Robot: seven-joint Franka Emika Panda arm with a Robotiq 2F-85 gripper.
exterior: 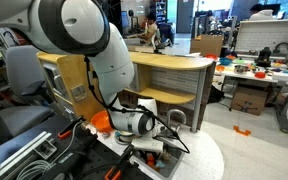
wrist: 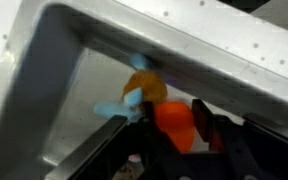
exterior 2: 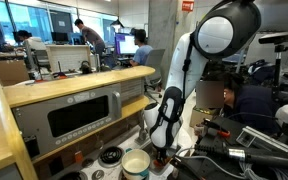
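Observation:
In the wrist view, my gripper is down in a grey sink (wrist: 84, 90), shut on an orange object (wrist: 176, 125) whose lower part the fingers hide. Right beside it in the basin lie a brownish-orange thing (wrist: 147, 84) and a light blue item (wrist: 119, 108); what they are is too blurred to tell. From exterior view 1, the gripper (exterior: 149, 153) shows low over the sink, with the sink's rim (exterior: 182, 150) visible to its right.
An orange bowl (exterior: 102, 121) stands left of the arm, and a faucet (exterior: 174, 117) rises behind the sink. Right of the sink the white counter (exterior: 206, 155) is clear. A cream pot (exterior 2: 136, 163) stands close to the arm in exterior view 2.

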